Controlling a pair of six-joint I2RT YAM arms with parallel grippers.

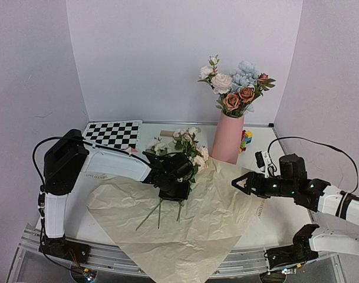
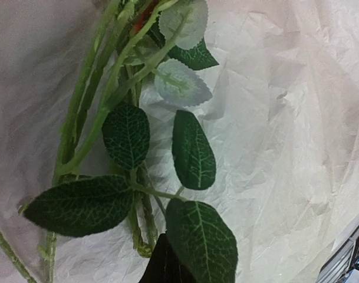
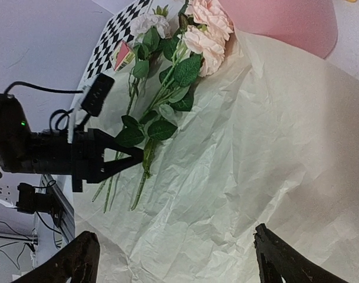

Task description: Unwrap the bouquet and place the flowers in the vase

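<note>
The pink vase (image 1: pixel 227 138) stands upright at the back, holding white, blue and rust-coloured flowers (image 1: pixel 235 88). Several pale pink and white flowers (image 3: pixel 206 41) lie loose on brown paper, their green stems (image 3: pixel 134 203) towards the table's front. My left gripper has its fingertips together at the leafy stems. In the left wrist view, a dark green leaf (image 2: pixel 203 236) partly covers the fingertips, and other stems (image 2: pixel 79 118) run alongside. My right gripper (image 1: pixel 241 183) is open and empty above the paper's right side.
Wrapping paper (image 1: pixel 208 230) covers the middle of the table and hangs over the front edge. A checkerboard (image 1: pixel 113 134) lies at the back left. Colourful blocks (image 1: pixel 246 140) sit just right of the vase. The back wall and side walls enclose the table.
</note>
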